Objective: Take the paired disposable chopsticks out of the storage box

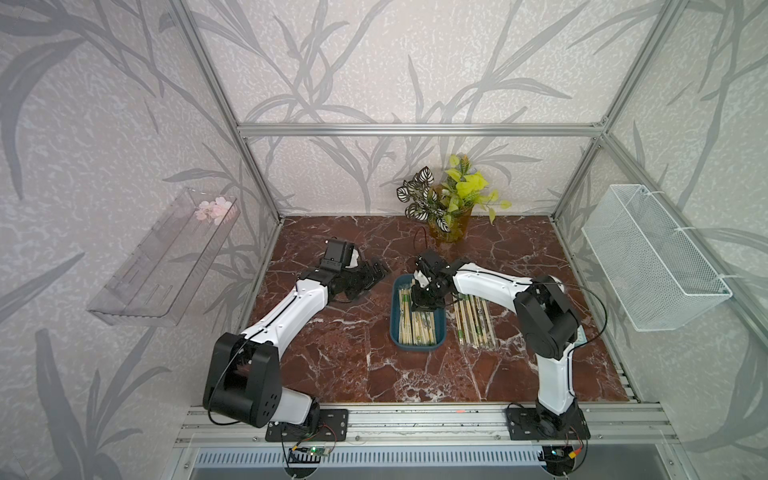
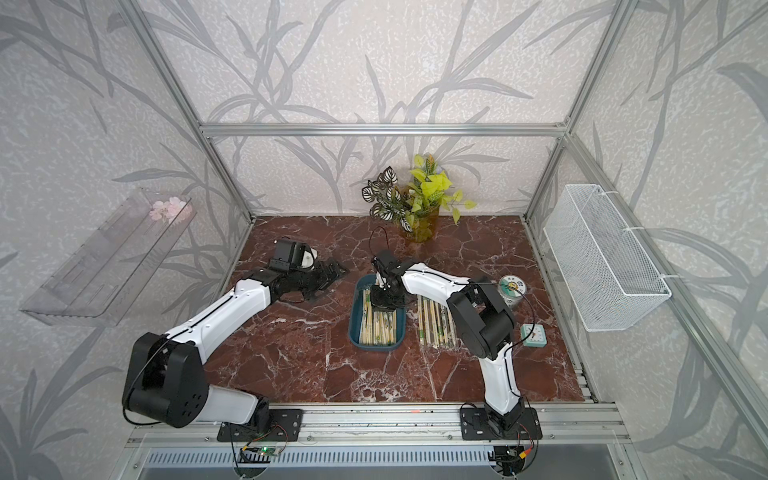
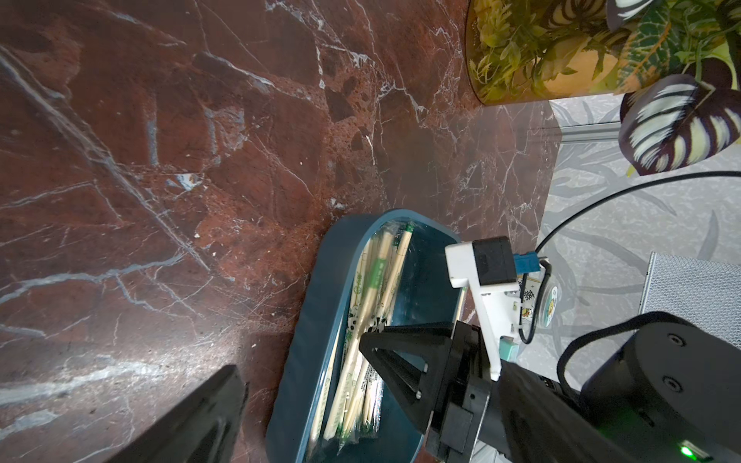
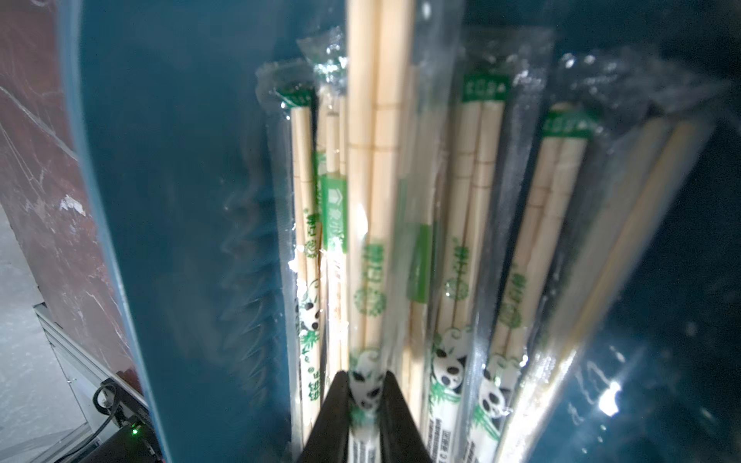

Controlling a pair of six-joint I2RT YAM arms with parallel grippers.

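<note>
In the top left view, my right gripper [image 1: 421, 301] is over the blue storage box [image 1: 393, 324], which holds several wrapped chopstick pairs [image 1: 416, 329]. Its fingertips in the right wrist view close around one wrapped pair [image 4: 374, 193], which lies in front of the others, its far end nearer the camera. More pairs [image 4: 467, 200] rest below it in the box. My left gripper stands empty, with its fingers wide apart, left of the box. Beside the box on the right, several wrapped pairs [image 2: 432, 324] lie in a row on the table.
A potted plant [image 1: 452, 220] stands at the back of the table. To the right are a round container [image 2: 512, 288] and a small teal clock [image 2: 533, 334]. Bare marble [image 1: 328, 352] shows left of the box.
</note>
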